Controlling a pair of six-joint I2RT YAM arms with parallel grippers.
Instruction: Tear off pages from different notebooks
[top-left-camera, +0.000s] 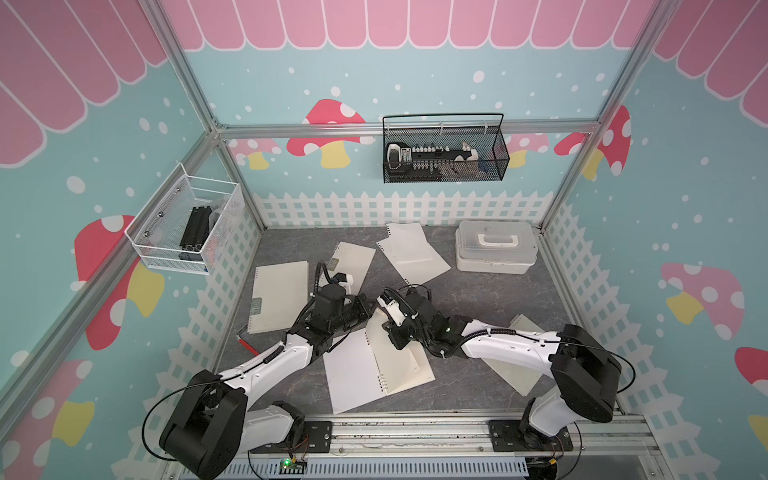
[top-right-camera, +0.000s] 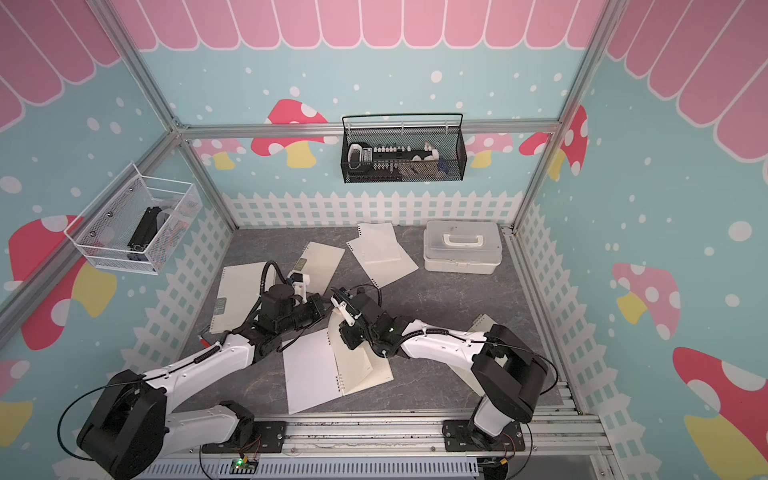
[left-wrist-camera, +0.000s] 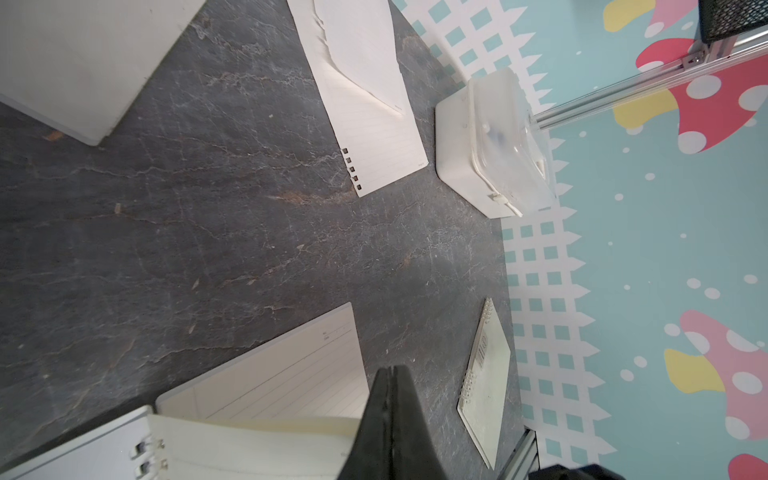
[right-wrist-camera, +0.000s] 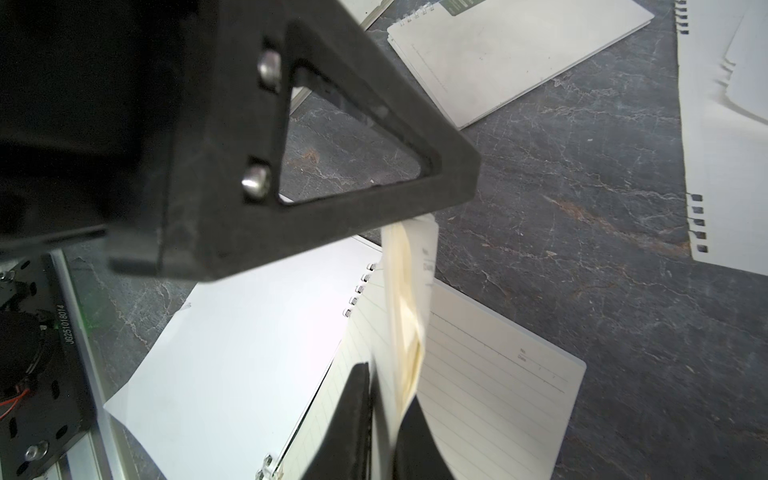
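An open spiral notebook (top-left-camera: 349, 376) lies front centre, with a cream page (right-wrist-camera: 408, 304) lifted upright from it under my right gripper (top-left-camera: 382, 313); whether that gripper pinches the page is unclear. The large black frame of a gripper crosses the upper left of the right wrist view. My left gripper is shut just left of the right one, above the notebook, with nothing visible between its fingers. Other notebooks (top-left-camera: 277, 296) (right-wrist-camera: 520, 56) lie behind and to the left, another pad (left-wrist-camera: 484, 384) at the right.
Loose torn sheets (top-left-camera: 412, 256) lie at the back centre, beside a clear lidded box (top-left-camera: 494, 248). A red-handled tool (top-left-camera: 248, 344) is at the left edge. Baskets hang on the back and left walls. Bare table shows right of centre.
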